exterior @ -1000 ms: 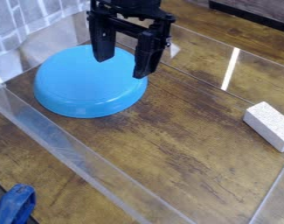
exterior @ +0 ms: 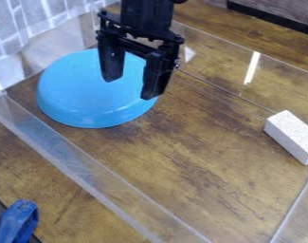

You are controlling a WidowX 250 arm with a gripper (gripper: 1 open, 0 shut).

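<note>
My black gripper (exterior: 135,66) hangs at the top centre over a round, bright blue disc (exterior: 78,93) that lies on the wooden surface. Its two broad fingers stand well apart, pointing down, and the disc shows in the gap between them. Nothing shows held between the fingers. Whether either finger touches the disc is hard to tell.
A white block (exterior: 292,136) lies at the right. A dark blue object (exterior: 14,223) is at the lower left corner. Clear plastic edges run along the left and lower right. The middle and lower wooden floor (exterior: 182,171) is clear.
The gripper has shifted slightly down in the view since about a second ago. The disc and block look unmoved.
</note>
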